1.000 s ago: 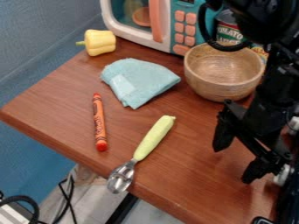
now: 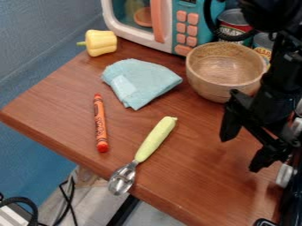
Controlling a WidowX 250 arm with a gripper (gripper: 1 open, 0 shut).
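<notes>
My black gripper (image 2: 245, 144) hangs low over the right part of the wooden table, in front of the wooden bowl (image 2: 224, 75), its fingers apart with nothing visible between them. A spoon with a pale green handle (image 2: 154, 139) lies at the middle front, left of the gripper. An orange crayon (image 2: 101, 123) lies further left. A folded light blue cloth (image 2: 140, 83) rests behind them.
A teal and white toy microwave (image 2: 158, 22) stands at the back, with a yellow pepper (image 2: 101, 41) at its left. Cans (image 2: 232, 25) stand behind the bowl. The wood (image 2: 200, 184) in front is clear.
Over the last second my gripper and arm have shifted slightly, uncovering more of the cans and bowl. The objects on the table have not moved.
</notes>
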